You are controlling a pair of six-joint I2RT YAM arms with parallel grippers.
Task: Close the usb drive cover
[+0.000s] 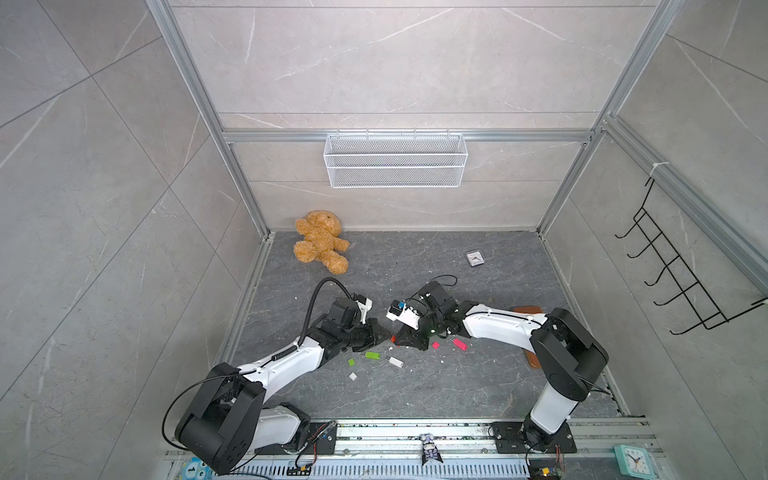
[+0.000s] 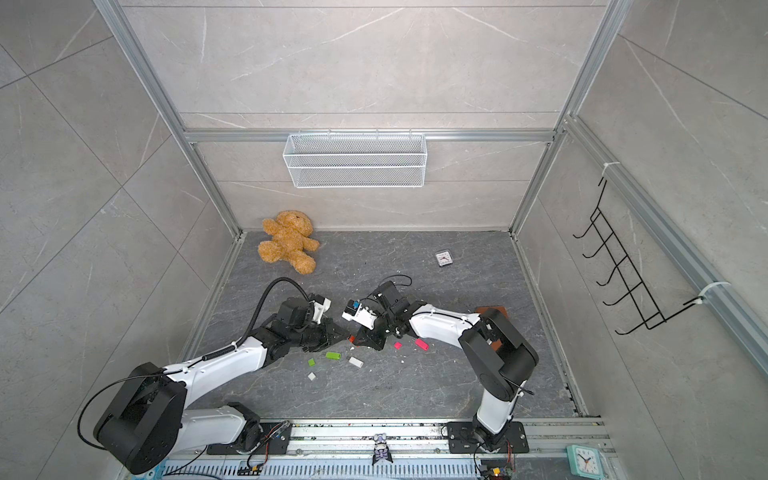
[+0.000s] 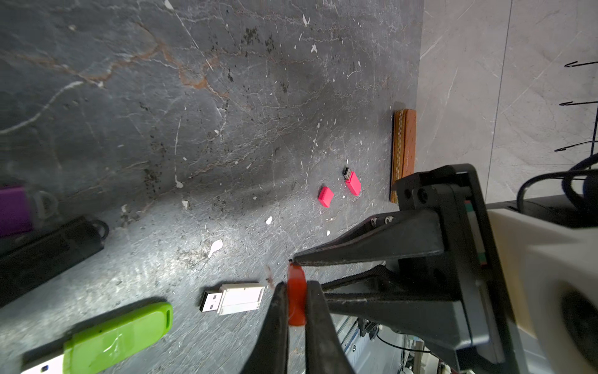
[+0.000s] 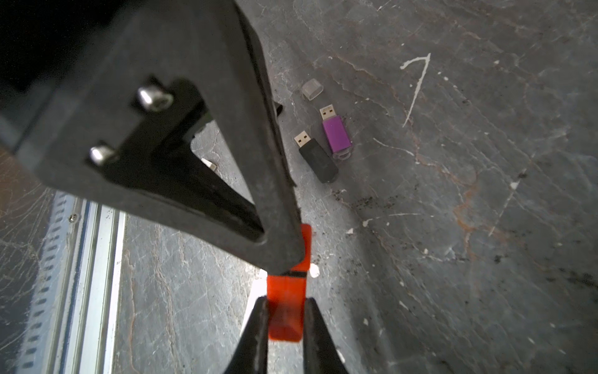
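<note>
A red USB drive (image 4: pixel 286 308) hangs between my two grippers above the table, a dark seam across it and no metal plug showing. My left gripper is shut on its far part, with red (image 3: pixel 297 299) visible between the narrow fingers. In the right wrist view, a left finger (image 4: pixel 283 230) covers some of that part. My right gripper has one finger on each side of the near part; whether the pads press on it cannot be seen. In the top left view, both arms nearly hide the drive.
On the table lie a white drive (image 3: pixel 243 299), a green drive (image 3: pixel 118 333), a pink drive (image 3: pixel 353 183) with its cap (image 3: pixel 325 196), a purple drive (image 4: pixel 336 133) and a black drive (image 4: pixel 317 160). Behind the arms, the teddy bear (image 1: pixel 321 241) and a small clock (image 1: pixel 475 258) leave free room between.
</note>
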